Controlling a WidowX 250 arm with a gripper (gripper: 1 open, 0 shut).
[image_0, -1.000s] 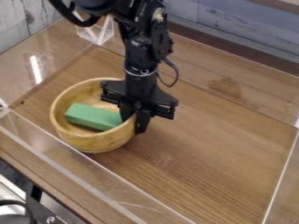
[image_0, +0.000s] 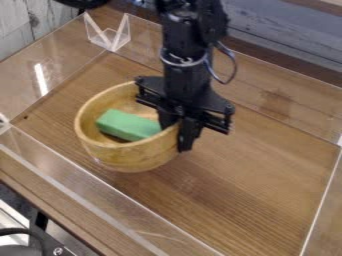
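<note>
My black gripper (image_0: 171, 125) is shut on the near right rim of a yellow bowl (image_0: 123, 152) in the middle left of the camera view, over the wooden surface. A green block (image_0: 126, 124) lies inside the bowl. The fingertips are partly hidden at the rim.
The wooden surface (image_0: 254, 200) is clear at the right and front. A clear plastic piece (image_0: 107, 30) stands at the back left. Pale edges border the surface, and a dark cable lies at the lower left.
The arm has moved toward the camera and appears larger, with the bowl carried along slightly rightward. The bowl's rim remains in the gripper.
</note>
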